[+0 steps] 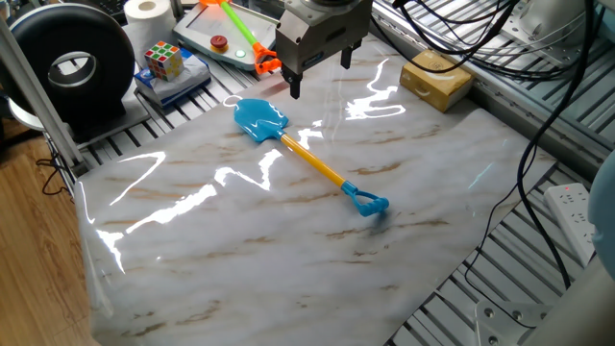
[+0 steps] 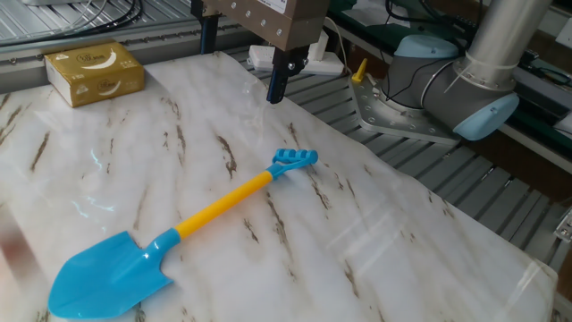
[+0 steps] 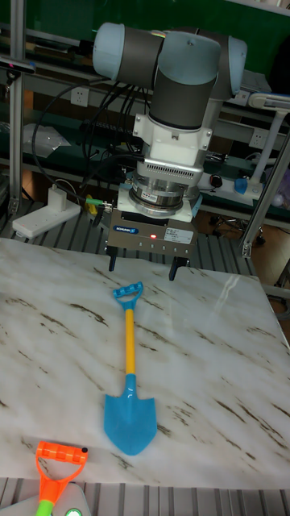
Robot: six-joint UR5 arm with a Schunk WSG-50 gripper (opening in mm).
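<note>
A toy shovel with a blue blade, yellow shaft (image 1: pixel 313 160) and blue handle lies flat on the marble-patterned sheet (image 1: pixel 221 279). In the second exterior view its blade (image 2: pixel 107 279) is at the lower left and its handle (image 2: pixel 293 161) near the middle. The third exterior view has the blade (image 3: pixel 130 423) toward the camera. My gripper (image 1: pixel 323 79) hangs above the sheet, apart from the shovel, its two dark fingers spread wide. Nothing shows between the fingertips (image 3: pixel 174 273) in the third exterior view. There the gripper is beyond the handle end.
A yellow box (image 1: pixel 434 81) sits at the sheet's edge. Beyond another edge are a Rubik's cube (image 1: pixel 163 60) on a small box, a paper roll (image 1: pixel 152 21) and an orange-green toy handle (image 1: pixel 242 29). A power strip (image 1: pixel 575 219) and cables lie alongside. Much of the sheet is bare.
</note>
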